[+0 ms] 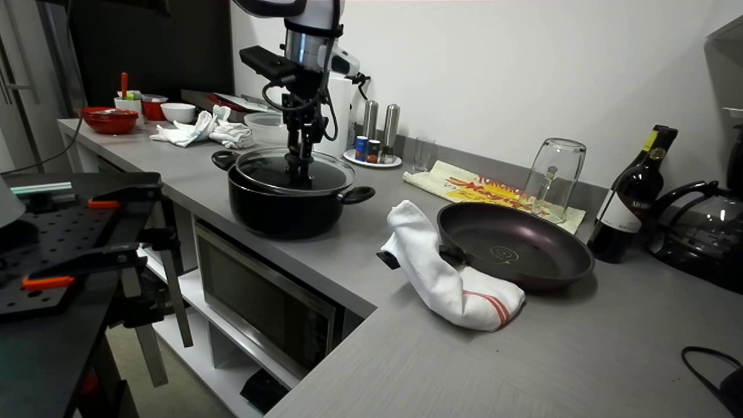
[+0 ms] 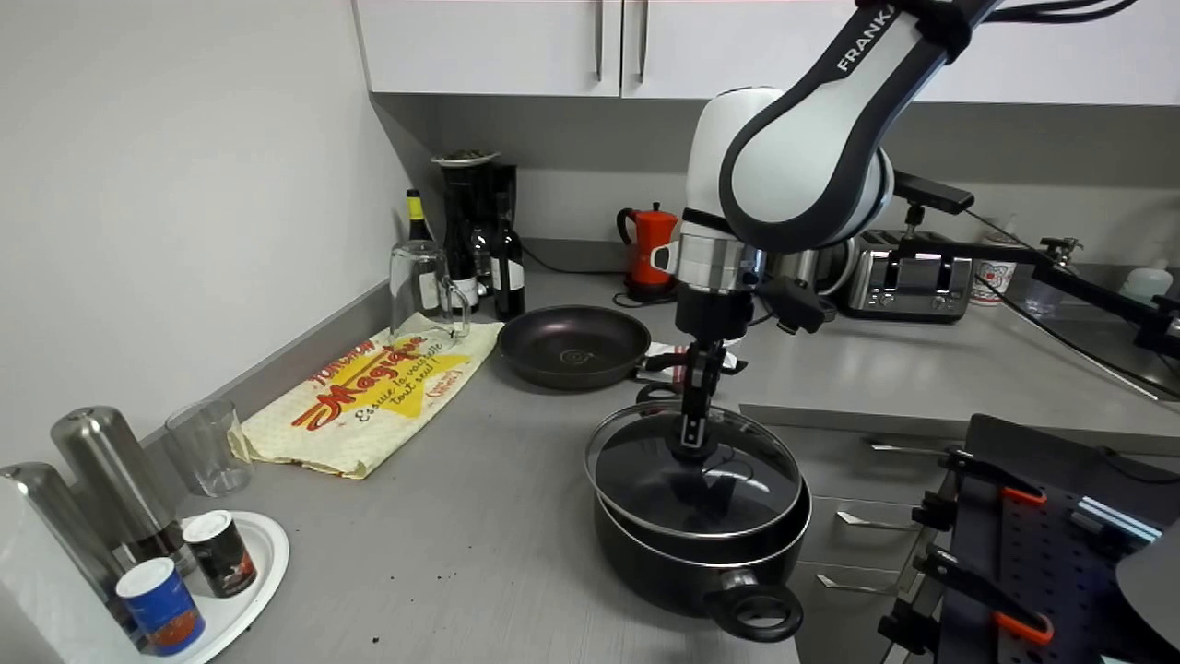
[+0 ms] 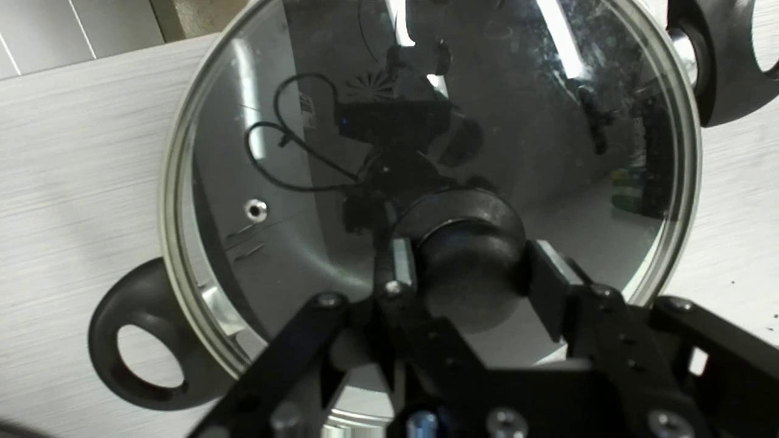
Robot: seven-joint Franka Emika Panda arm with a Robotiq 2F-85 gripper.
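Note:
My gripper is shut on the round black knob (image 3: 471, 252) of a glass lid (image 3: 292, 241), one finger on each side. The lid, with its steel rim, rests off-centre and somewhat tilted on a black two-handled pot (image 2: 653, 570). In exterior view 2, part of the pot's opening shows below the lid's near edge. From exterior view 1, the gripper (image 1: 299, 167) points straight down over the pot (image 1: 285, 212) near the counter's front edge. Reflections on the dark glass hide what the pot holds.
A frying pan (image 1: 515, 244) and a white towel (image 1: 446, 285) lie nearer the corner. Against the wall are a yellow cloth (image 2: 371, 398), a glass mug (image 1: 555, 177) and a white plate (image 2: 265, 553) with shakers. Grey counter is bare between pot and cloth.

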